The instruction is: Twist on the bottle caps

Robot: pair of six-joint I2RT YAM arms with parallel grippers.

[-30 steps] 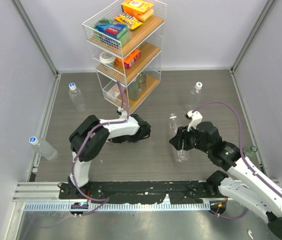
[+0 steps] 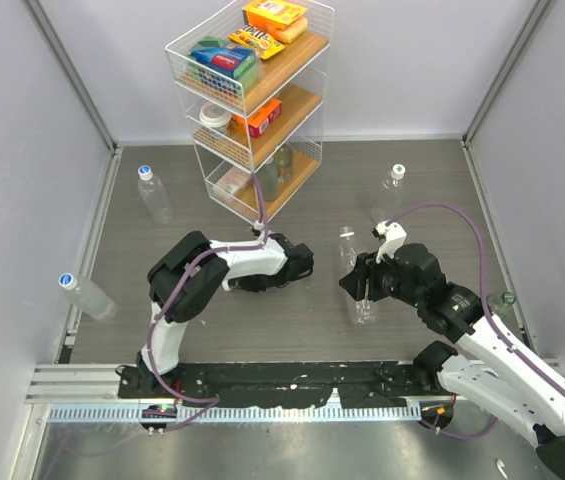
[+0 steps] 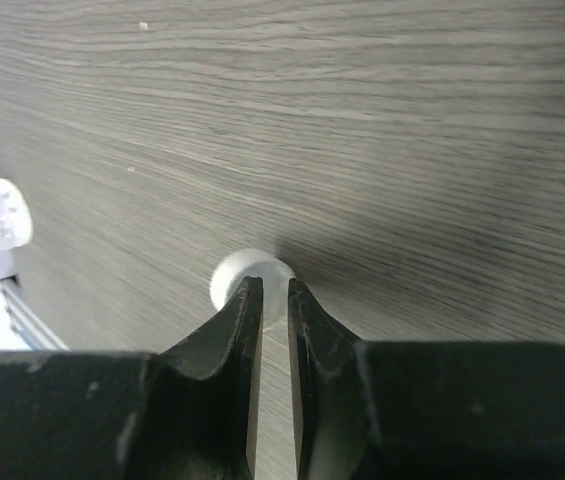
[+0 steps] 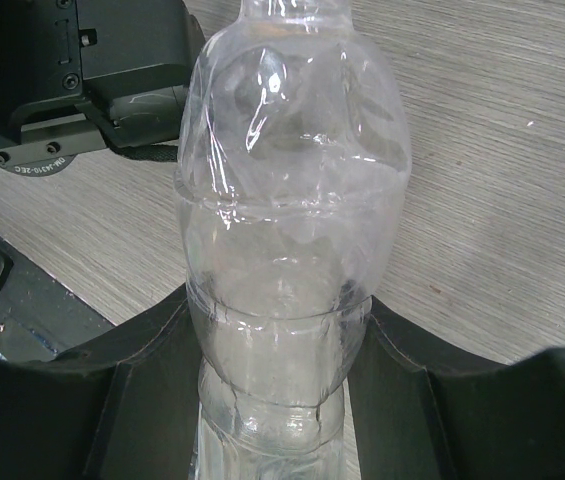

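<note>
My right gripper [image 2: 362,275] is shut on a clear uncapped bottle [image 4: 292,180], tipped well over with its neck toward the back, right of centre in the top view and filling the right wrist view. My left gripper [image 2: 302,262] hangs low over the floor left of that bottle. In the left wrist view its dark fingertips [image 3: 312,340] stand a narrow gap apart at a white round cap [image 3: 247,275]; whether they touch it I cannot tell. Capped bottles stand at the back left [image 2: 154,195], front left [image 2: 87,298] and back right [image 2: 389,195].
A wire shelf [image 2: 252,150] with packets and jars stands at the back centre, behind my left gripper. A green bottle [image 2: 502,305] is at the right edge, partly behind the right arm. Walls close in left, right and back.
My left gripper has shifted a little to the right and toward the front. The right arm and its bottle have not moved.
</note>
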